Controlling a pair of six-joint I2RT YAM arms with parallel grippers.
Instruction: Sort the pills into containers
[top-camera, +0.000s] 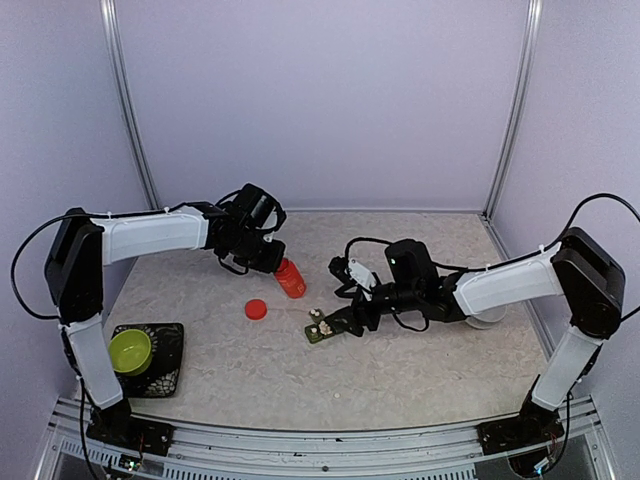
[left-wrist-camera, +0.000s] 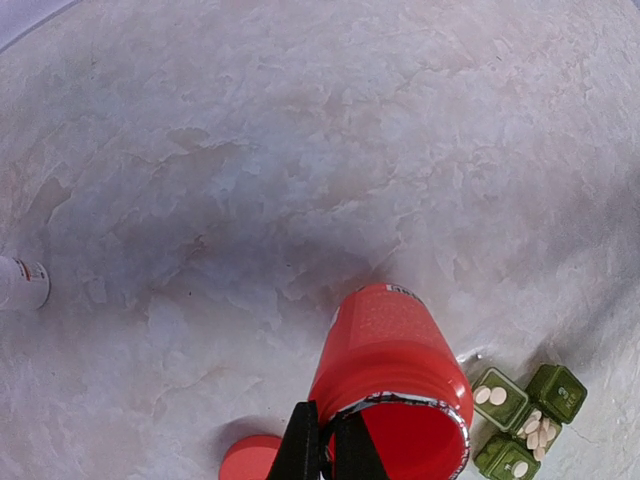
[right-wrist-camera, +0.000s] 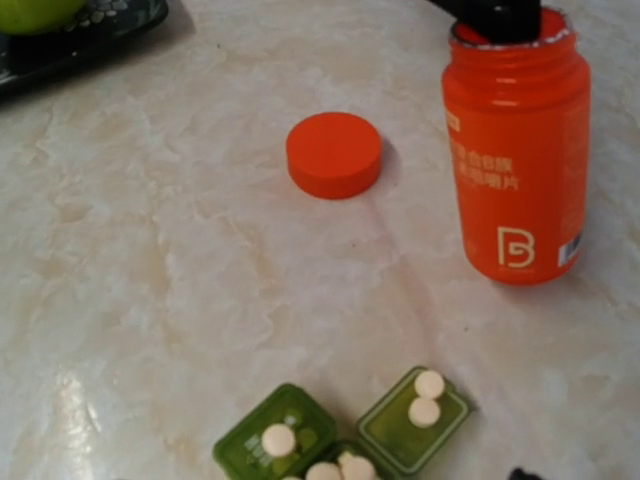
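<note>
The red bottle (top-camera: 291, 280) is uncapped, its base lower than its mouth. My left gripper is shut on its rim, one finger inside the mouth; whether its base touches the table I cannot tell. In the right wrist view the bottle (right-wrist-camera: 520, 165) looks nearly upright. The green pill box (right-wrist-camera: 283, 410) lies with lids spread and several pale pills in it; two pills (right-wrist-camera: 425, 411) lie on one green piece. My right gripper (top-camera: 349, 320) hangs over the box's right side, open, mostly outside its own wrist view.
A red cap (top-camera: 256, 309) lies left of the box. The black tray (top-camera: 165, 375) with a green bowl (top-camera: 130, 351) sits at front left. Behind the right arm shows a white bowl (top-camera: 487, 319). The front table is otherwise clear.
</note>
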